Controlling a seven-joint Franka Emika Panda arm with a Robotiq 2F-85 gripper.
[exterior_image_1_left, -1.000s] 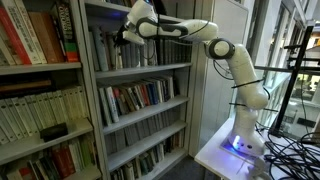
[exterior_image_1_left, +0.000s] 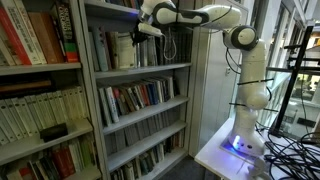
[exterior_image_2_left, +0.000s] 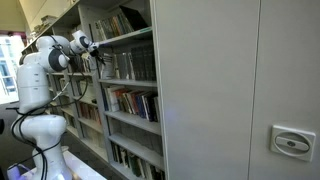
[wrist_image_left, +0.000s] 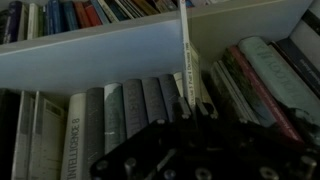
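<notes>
In the wrist view a thin, pale book (wrist_image_left: 188, 55) stands edge-on, rising from between the dark fingers of my gripper. The gripper is shut on it. Exterior view 1 has the gripper (exterior_image_1_left: 140, 33) high up, in front of the bookcase's upper shelf; the thin book is hard to make out there. From the other side, in exterior view 2, the gripper (exterior_image_2_left: 97, 49) also hangs near the upper shelves. The book's lower end is hidden by the fingers.
Grey volumes (wrist_image_left: 134, 105) and leaning books (wrist_image_left: 263, 85) fill the shelf behind the gripper. A shelf board (wrist_image_left: 90, 57) crosses above them. Lower rows hold more books (exterior_image_1_left: 135, 98). A white table (exterior_image_1_left: 222, 155) stands by the arm's base.
In exterior view 1, my gripper has moved to the right, away from the left upright of the bookcase. The arm's upper links have shifted right with it.
</notes>
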